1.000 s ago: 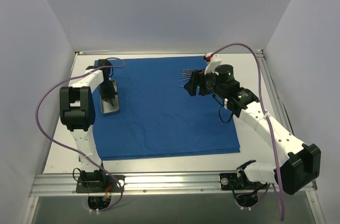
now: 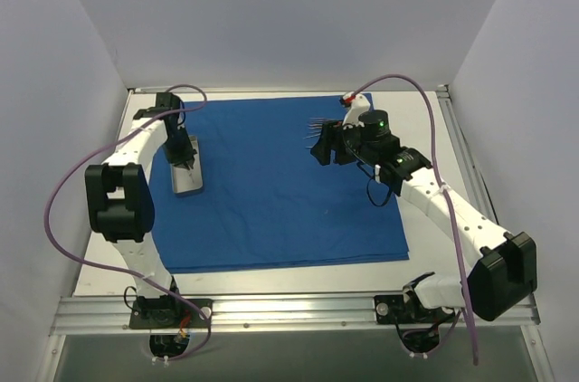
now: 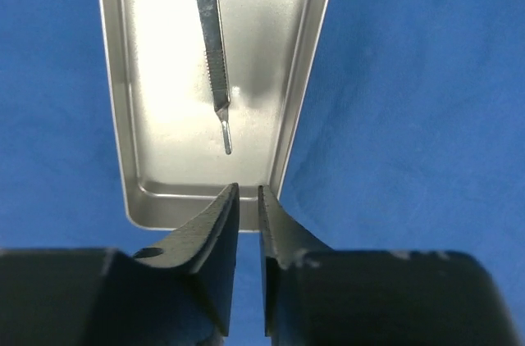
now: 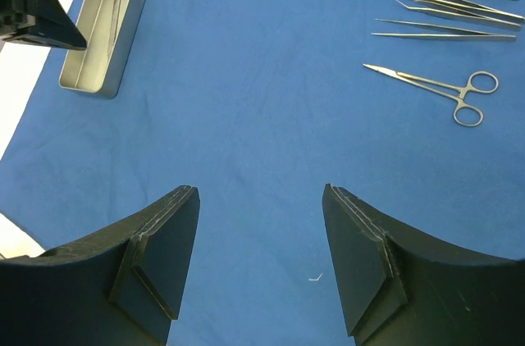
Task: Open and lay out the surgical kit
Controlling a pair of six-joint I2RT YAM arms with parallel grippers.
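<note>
A steel tray lies on the left of the blue drape, holding one slim steel instrument with a narrow tip. My left gripper is over the tray's near end, its fingertips a small gap apart with nothing visible between them. My right gripper hangs over the drape, fingers wide apart and empty. In the right wrist view, several tweezers lie in a row at the upper right, with scissor-like ring-handled forceps below them.
White table shows around the drape's edges, with walls on both sides. The middle and front of the drape are clear apart from a tiny pale mark or object.
The left arm has risen and shifted slightly left over the tray. The right arm has moved slightly left in the top view; the tray appears unmoved.
</note>
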